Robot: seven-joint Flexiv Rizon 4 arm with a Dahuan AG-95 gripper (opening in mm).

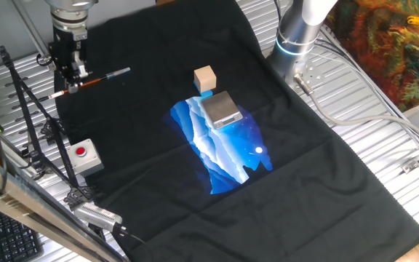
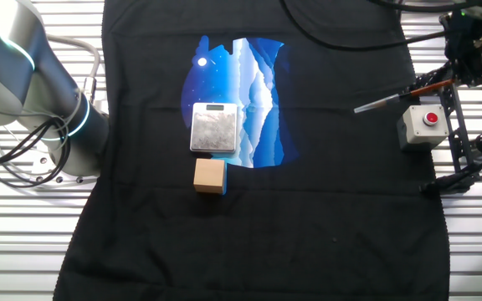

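At the upper left of exterior view 1, my gripper (image 1: 76,83) points downward, shut on a slim brush-like tool (image 1: 105,79). The tool has an orange-brown handle and a greyish end that reaches out over the black cloth. Exterior view 2 has the same tool (image 2: 389,101) at the right, its pale end toward the middle; the gripper (image 2: 467,77) is partly cut off there. A wooden block (image 1: 205,78) sits beside a small silver scale (image 1: 220,108). The scale rests on a blue mountain picture (image 1: 217,156). Nothing lies on the scale's plate.
A box with a red button (image 1: 82,153) stands at the cloth's left edge, near a black frame (image 1: 41,109). The arm's base (image 1: 295,47) is at the upper right. Much of the black cloth (image 1: 304,196) is bare.
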